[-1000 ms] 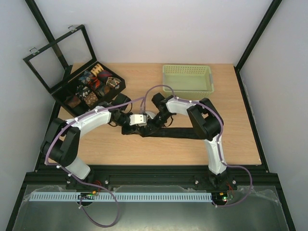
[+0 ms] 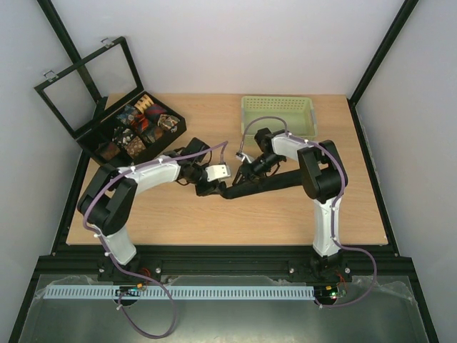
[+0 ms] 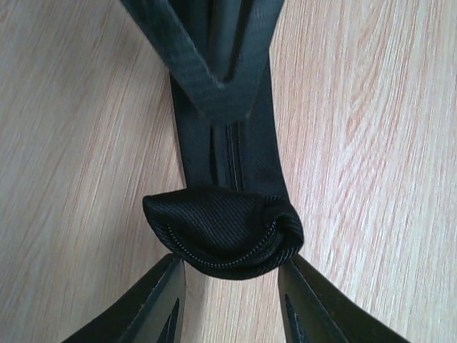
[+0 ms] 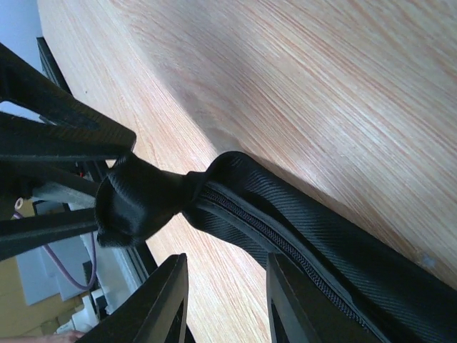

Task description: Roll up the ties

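Observation:
A black tie (image 2: pixel 275 182) lies flat, stretched rightward across the middle of the table, its zip showing in the right wrist view (image 4: pixel 357 286). Its left end is a folded bunch (image 3: pixel 221 232), held just at the fingertips of my left gripper, which are apart; how firm the hold is, I cannot tell. My right gripper stands part open above the tie, nothing visible between its fingers.
An open black box (image 2: pixel 103 143) of rolled ties is at the back left. A pale green basket (image 2: pixel 278 107) stands at the back right. The table's front is clear.
Both arms have shifted rightward, the right one further, moving away from the left gripper and the bunched end. The bunch has also moved a little to the right.

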